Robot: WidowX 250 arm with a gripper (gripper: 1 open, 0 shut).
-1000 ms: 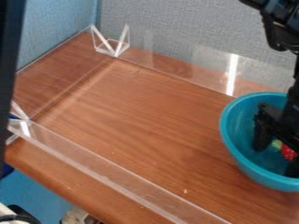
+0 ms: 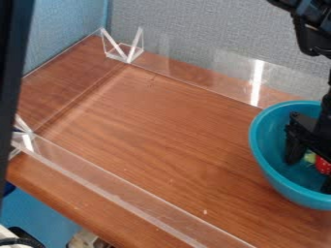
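A blue bowl (image 2: 272, 160) sits at the right edge of the wooden table. My black gripper (image 2: 311, 150) reaches down into it from the upper right, its fingers inside the bowl around or beside a red object (image 2: 323, 165) with some yellow-green next to it. The gripper partly hides these objects; whether it holds one I cannot tell.
The wooden table (image 2: 155, 116) is clear left of the bowl. Clear plastic barriers (image 2: 195, 77) with white corner brackets (image 2: 123, 48) border it at the back and front left. A dark vertical structure stands at the far left.
The bowl has shifted slightly to the right, along with my gripper inside it.
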